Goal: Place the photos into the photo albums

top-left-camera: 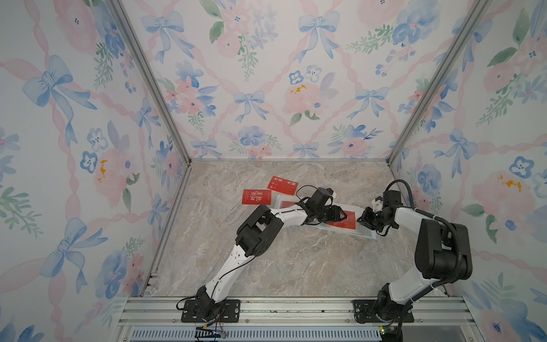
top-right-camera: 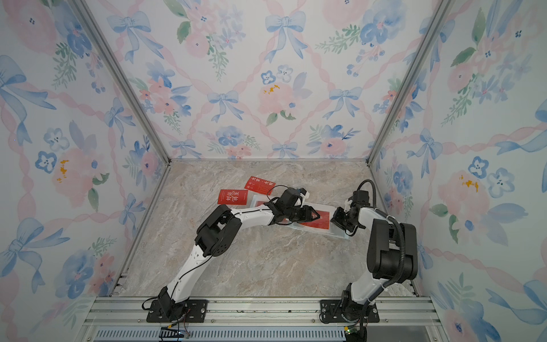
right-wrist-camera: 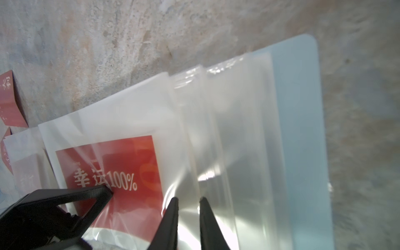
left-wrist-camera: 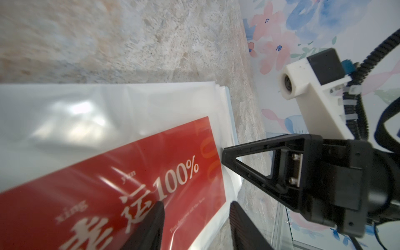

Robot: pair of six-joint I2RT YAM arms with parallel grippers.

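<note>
The open photo album (right-wrist-camera: 304, 145), with several clear sleeves and a pale blue cover, lies right of centre on the floor. A red photo (left-wrist-camera: 108, 179) reading 100% sits under or on a clear sleeve. My left gripper is low over that photo, its two fingertips apart with nothing visible between them. My right gripper is at the sleeve edges just right of the photo, fingertips a little apart; whether plastic is between them I cannot tell. Two red photos (top-left-camera: 256, 197) (top-left-camera: 282, 185) lie at the album's left end.
Floral walls enclose the stone-look surface (top-left-camera: 205, 256). The front and left of it are clear. The two arms are close together over the album, with the right wrist housing near the right wall.
</note>
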